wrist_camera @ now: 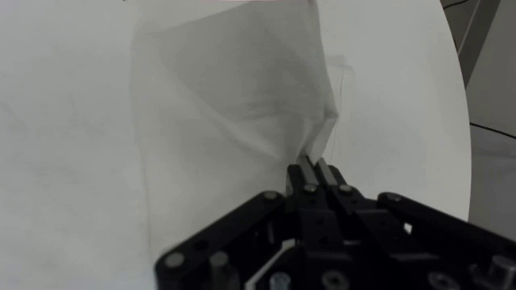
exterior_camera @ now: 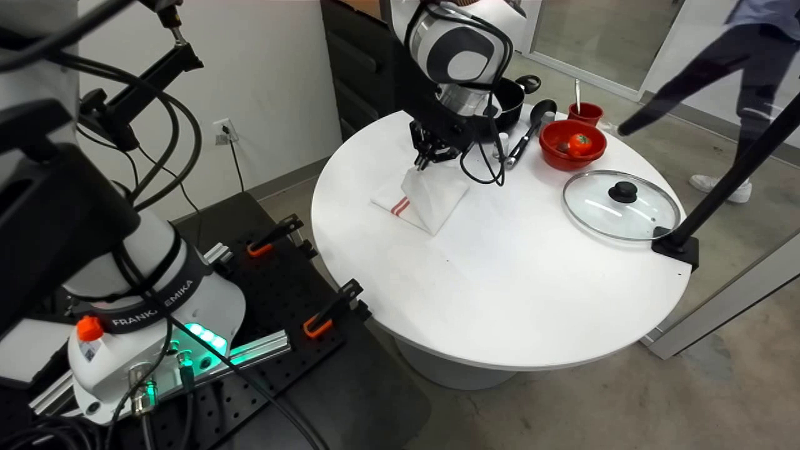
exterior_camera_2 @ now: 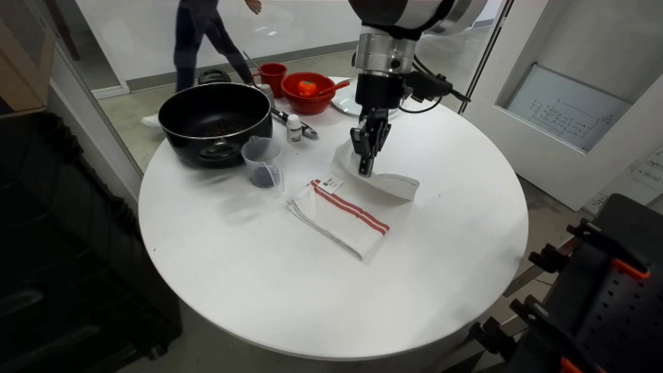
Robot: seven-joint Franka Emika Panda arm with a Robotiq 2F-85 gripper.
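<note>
A white cloth with red stripes (exterior_camera_2: 349, 211) lies folded on the round white table, a label near one corner. My gripper is shut on a raised edge of this cloth (wrist_camera: 251, 72), which bunches right at the fingertips in the wrist view. In exterior view 1 the lifted flap of the cloth (exterior_camera: 429, 201) hangs from the gripper (exterior_camera: 421, 165) and slants down over the rest. From the other side, the gripper (exterior_camera_2: 365, 171) holds the flap above the table while its loose end curls to the right.
A black pot (exterior_camera_2: 214, 121), a clear measuring cup (exterior_camera_2: 262, 162) and a small white bottle (exterior_camera_2: 294, 129) stand behind the cloth. Red bowls with a tomato (exterior_camera: 573, 145) and a glass lid (exterior_camera: 621, 204) are farther right. The table's front (exterior_camera: 480, 315) is bare.
</note>
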